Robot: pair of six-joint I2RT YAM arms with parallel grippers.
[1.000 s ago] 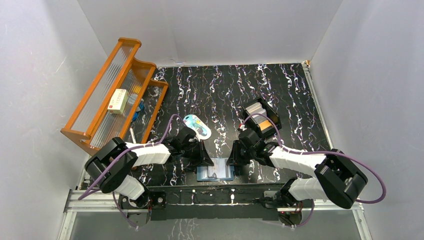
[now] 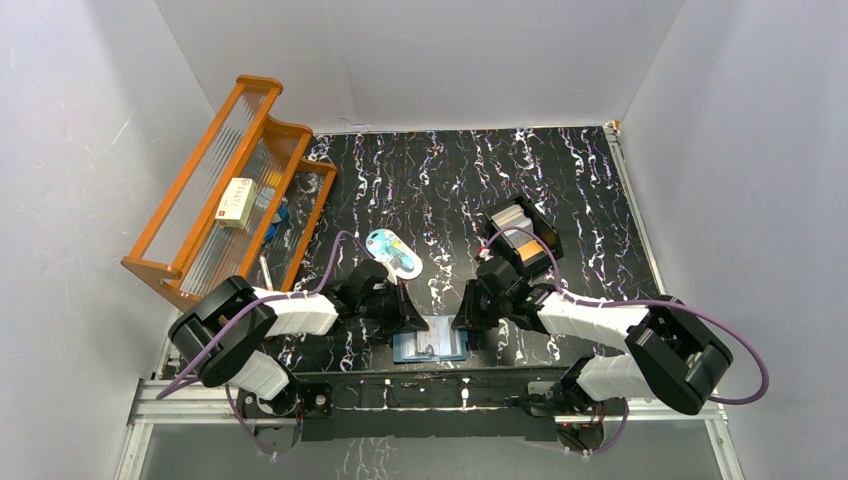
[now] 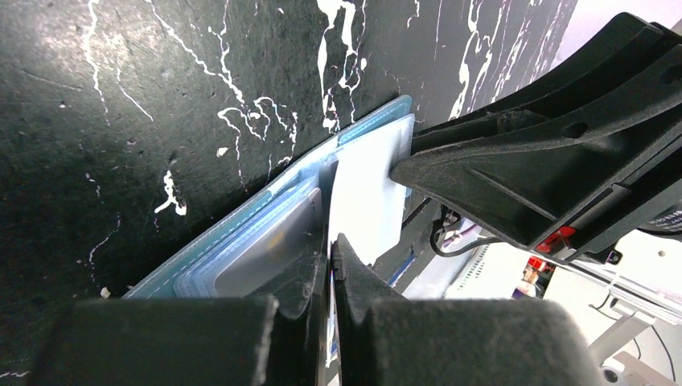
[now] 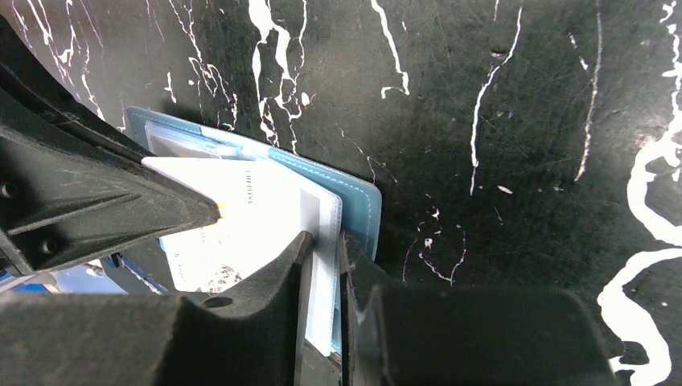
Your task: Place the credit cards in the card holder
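The light blue card holder lies opened out at the table's front edge, between my two grippers. In the left wrist view its clear pockets lie beside a white leaf; whether that is a card or a pocket page, I cannot tell. My left gripper is shut with its tips at the leaf's inner edge; a thin white line runs between the fingers. My right gripper is shut on the holder's pages at the right side, near the blue cover. Its fingers hide part of that edge.
A black box of cards stands behind the right arm. A blue-and-white blister pack lies behind the left one. At the far left is a wooden shelf bearing a small box. The table's back middle is clear.
My left arm has shifted very slightly. The right arm and the holder look unmoved.
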